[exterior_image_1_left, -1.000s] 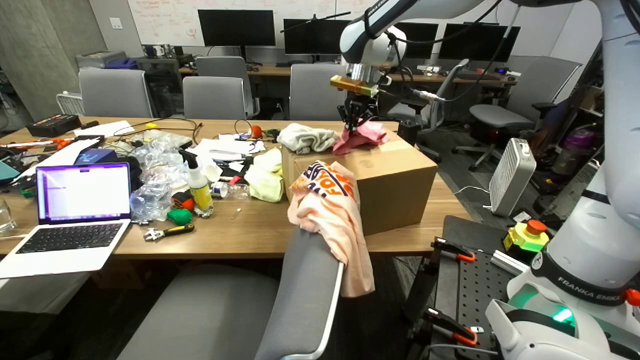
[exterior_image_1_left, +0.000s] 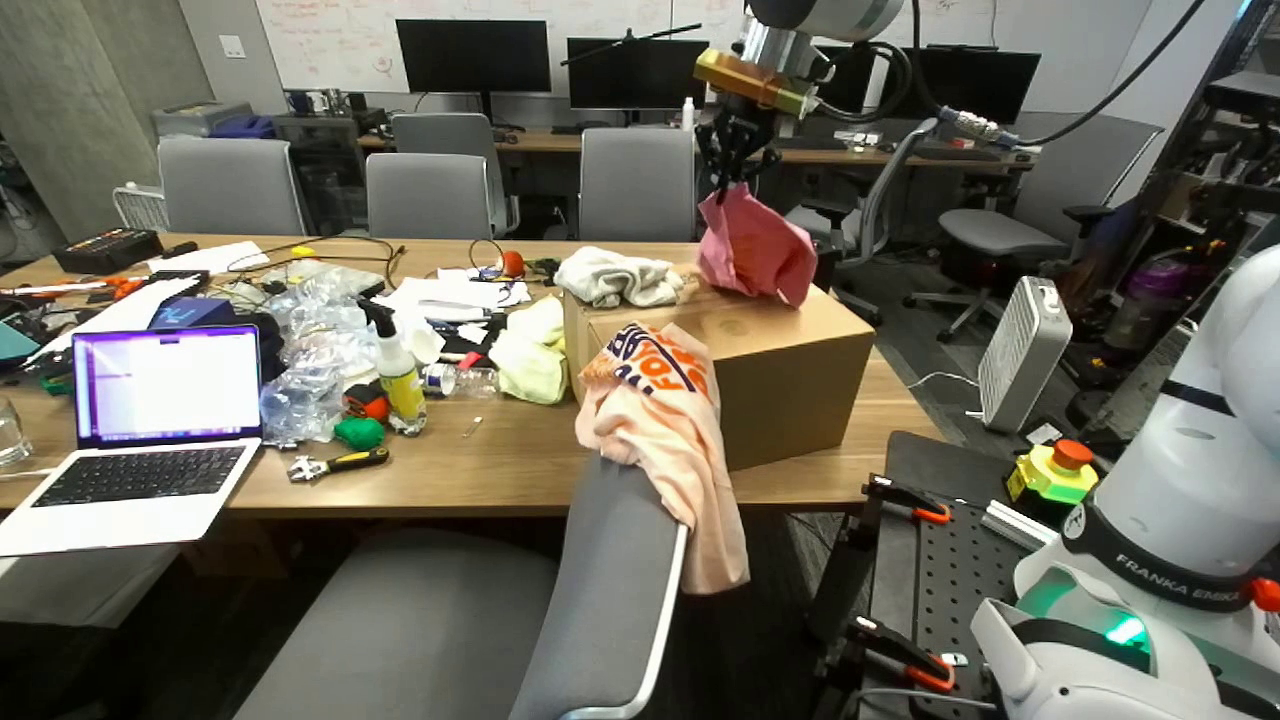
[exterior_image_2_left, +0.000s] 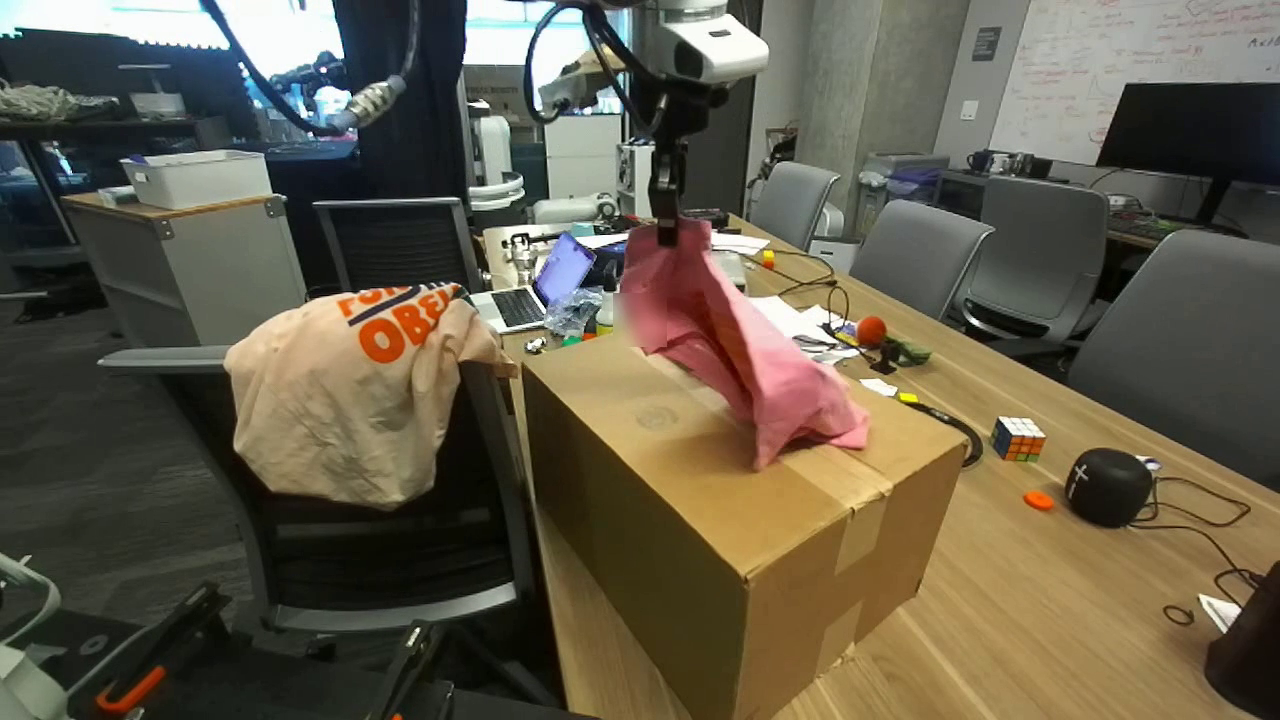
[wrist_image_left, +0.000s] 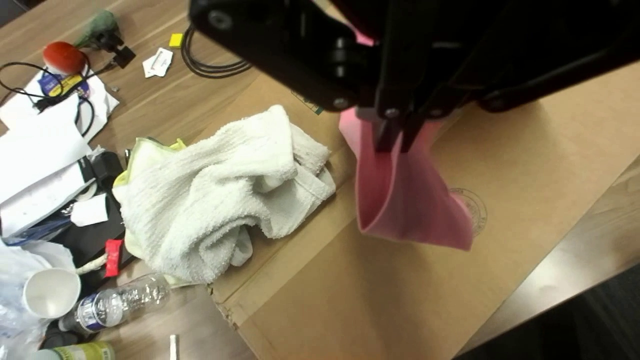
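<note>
A pink cloth (exterior_image_1_left: 756, 246) hangs from my gripper (exterior_image_1_left: 726, 192), which is shut on its upper edge. In the second exterior view the pink cloth (exterior_image_2_left: 750, 348) drapes down at a slant, its lower end at the top of the cardboard box (exterior_image_2_left: 672, 444). The gripper (exterior_image_2_left: 667, 234) points straight down above the box there. From the wrist, folds of pink cloth (wrist_image_left: 414, 198) show below the closed fingertips of the gripper. A whitish towel (wrist_image_left: 222, 192) lies crumpled on the box's edge, apart from the pink cloth.
A peach shirt (exterior_image_1_left: 660, 420) is draped over the chair back in front of the table. Left of the box are a yellow cloth (exterior_image_1_left: 531, 350), a spray bottle (exterior_image_1_left: 399, 378) and a laptop (exterior_image_1_left: 156, 414). Much of the box top is bare.
My gripper has risen from the box top, lifting the pink cloth, which lay bunched there and now hangs stretched downward. The whitish towel and the shirt have stayed put.
</note>
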